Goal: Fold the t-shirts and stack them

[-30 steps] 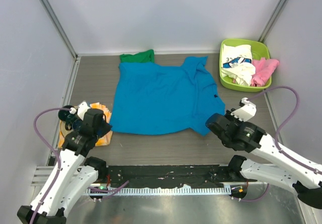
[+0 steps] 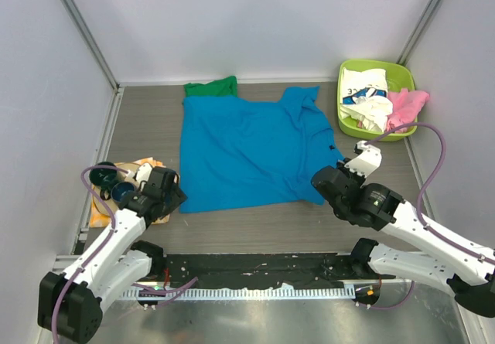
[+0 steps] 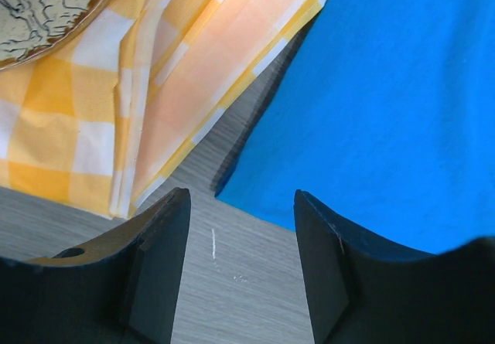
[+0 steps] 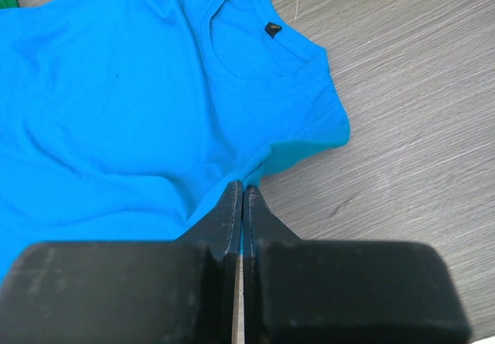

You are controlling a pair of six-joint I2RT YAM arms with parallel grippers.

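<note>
A blue t-shirt (image 2: 240,151) lies spread on the table, its neckline toward the right and a few creases across it. In the left wrist view, my left gripper is open over the shirt's bottom corner, with nothing between its fingers. The right wrist view shows my right gripper shut on a fold of blue cloth near the sleeve (image 4: 309,139). Behind the blue shirt, a piece of green cloth (image 2: 213,88) is partly covered by it.
A green basket (image 2: 348,121) at the back right holds white and pink clothes. At the left, a checked orange cloth (image 3: 85,127) lies under a plate with dark mugs (image 2: 103,175). Bare table runs along the front.
The shirt's lower left corner has shifted slightly right over the last second. My left gripper has since come right to that corner. The right gripper moved slightly left.
</note>
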